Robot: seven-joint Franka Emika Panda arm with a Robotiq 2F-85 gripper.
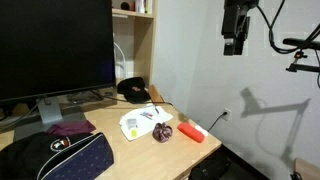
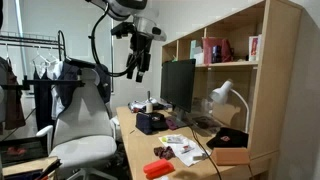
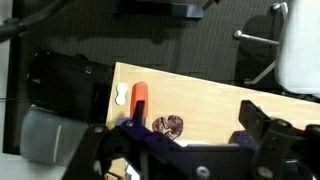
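High above the desk hangs my gripper [image 1: 234,48], well clear of everything on the surface; exterior view 2 has the gripper [image 2: 136,72] up there too. Its two dark fingers [image 3: 255,122] stand wide apart in the wrist view, with nothing held between them. Far below lies a red-orange oblong item [image 3: 139,99], near the desk's edge. Beside it is a crumpled dark, mottled item [image 3: 168,126]. Exterior view 1 shows the red item [image 1: 191,132] to the right of the crumpled item [image 1: 162,132].
White papers [image 1: 137,123] lie on the desk [image 1: 140,160]. A dark pouch [image 1: 80,158] sits at the front left, before a large monitor [image 1: 55,50]. A white lamp [image 2: 228,95] and wooden shelves [image 2: 268,70] stand behind. An office chair [image 2: 85,130] is beside the desk.
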